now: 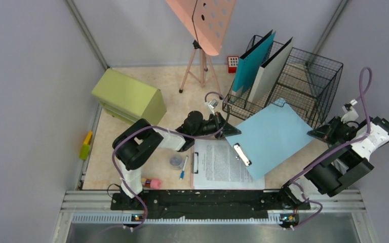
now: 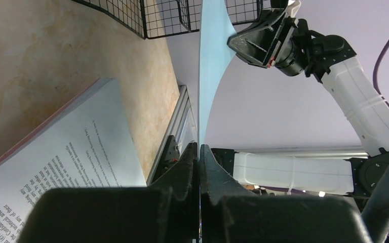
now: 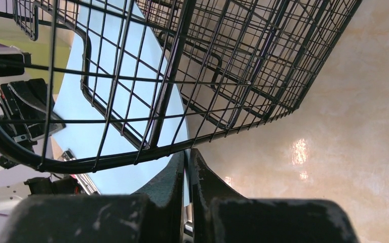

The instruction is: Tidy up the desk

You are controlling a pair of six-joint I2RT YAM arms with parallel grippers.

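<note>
A light blue clipboard (image 1: 272,137) with a metal clip hangs tilted over the desk, overlapping the wire rack's front. My left gripper (image 1: 238,132) is shut on its left edge; in the left wrist view the thin board (image 2: 213,55) runs down between the fingertips. At the opposite edge stands my right gripper (image 1: 310,133), its fingers shut on the board. A strip of blue shows by those fingertips in the right wrist view, and they grip the board's right edge. Below lies another clipboard with printed sheets (image 1: 220,167). The black wire rack (image 1: 318,109) holds a teal folder (image 1: 252,63) and a grey-white folder (image 1: 273,71).
A green box (image 1: 129,96) stands at left, a pink music stand (image 1: 202,23) at the back. Near the front are a clear cup (image 1: 176,161), a marker (image 1: 184,168) and a pink item (image 1: 155,184). The rack's right section is empty of folders.
</note>
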